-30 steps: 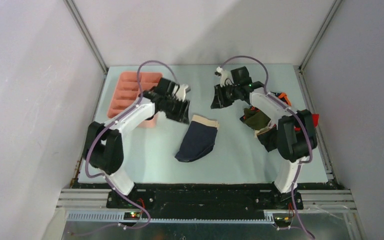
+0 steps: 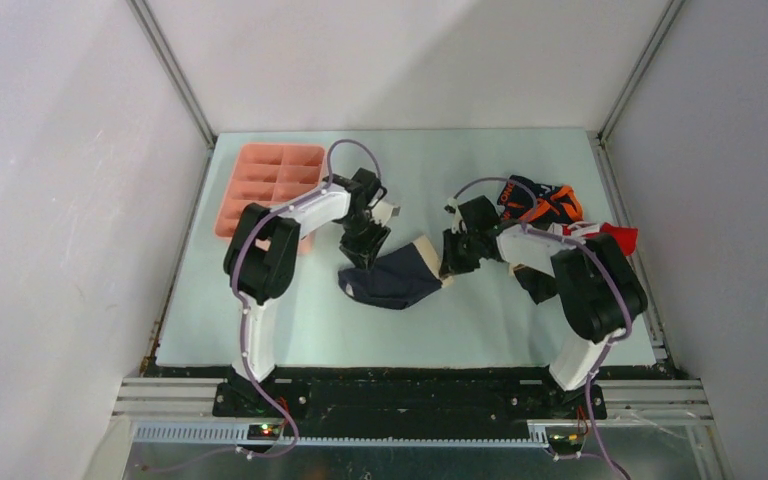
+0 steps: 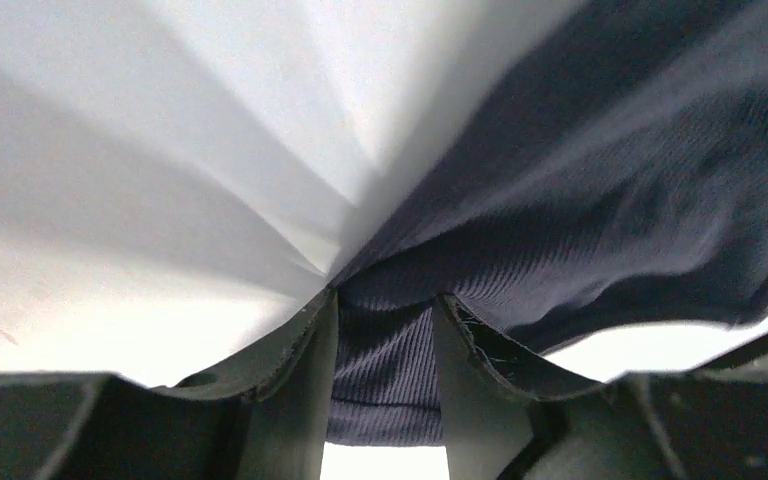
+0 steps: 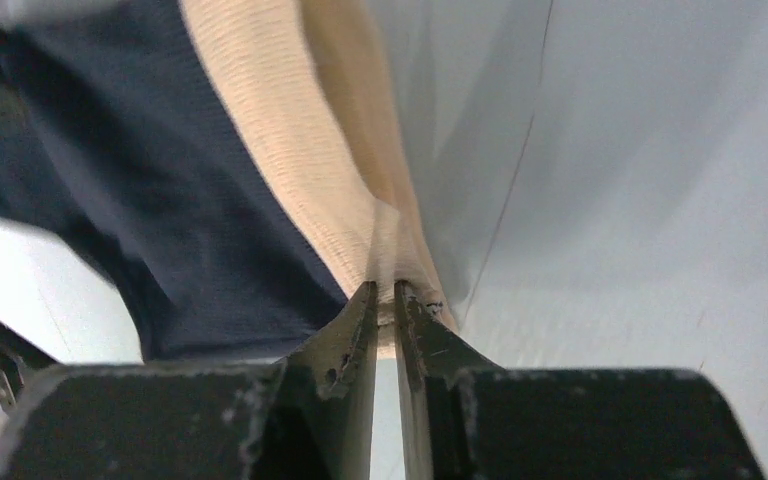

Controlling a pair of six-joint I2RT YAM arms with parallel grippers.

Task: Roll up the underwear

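Observation:
Dark navy underwear (image 2: 395, 280) with a beige waistband (image 2: 425, 255) lies across the middle of the table, its waistband side to the right. My right gripper is shut on a corner of the beige waistband (image 4: 285, 150). At the left edge of the underwear (image 3: 610, 220), my left gripper stands part open over the navy fabric. Its fingers (image 3: 480, 355) are apart, with cloth showing in the gap. In the top view, the left gripper (image 2: 359, 258) covers part of the upper left edge.
A salmon compartment tray (image 2: 270, 175) stands at the back left, under the left arm. Piled clothes (image 2: 545, 200) in several colours lie on the right, partly behind the right arm. The front of the table (image 2: 410, 345) is clear.
Both grippers have come down to the cloth. The right one has taken hold of the waistband corner and moved toward the front. The underwear has turned, its waistband swinging right.

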